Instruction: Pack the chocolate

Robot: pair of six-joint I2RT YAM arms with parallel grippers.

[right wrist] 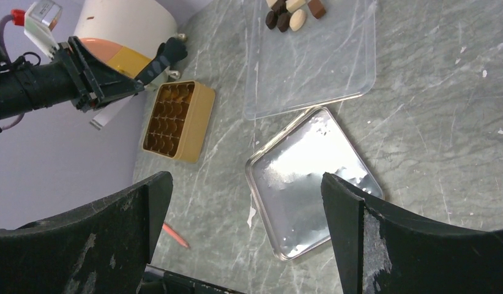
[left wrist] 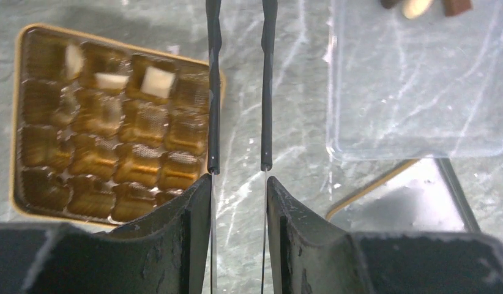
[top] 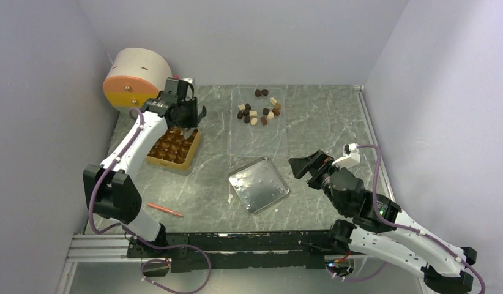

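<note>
My left gripper (top: 194,119) hangs over the right rear of the gold compartment tray (top: 171,164); its long fingers stand apart with nothing between them. In the left wrist view the tray (left wrist: 19,122) holds a few pale pieces in its back compartments, the others look empty. Assorted dark, brown and cream chocolates (top: 264,120) lie in the back part of a clear tray (top: 257,141). My right gripper is open at the front right, nothing between its fingers.
A steel tray (top: 259,186) lies front centre, a red stick (top: 164,209) front left. A white, orange and yellow cabinet (top: 136,73) stands at the back left. The right side of the table is clear.
</note>
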